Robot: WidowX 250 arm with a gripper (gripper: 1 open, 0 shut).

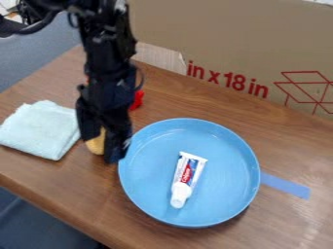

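My black gripper (104, 146) is low over the table, open, just left of the blue plate (160, 204). A yellow-orange object (93, 145) sits between or behind its fingers, mostly hidden. A tube of toothpaste (186, 178) lies on the plate. A folded light-blue cloth (39, 129) lies to the left of the gripper. A red object (136, 100) is partly hidden behind the arm.
A cardboard box (247, 39) stands along the back. Blue tape (286, 185) is stuck to the table right of the plate. The wooden table (247, 117) is clear at the back right and front left.
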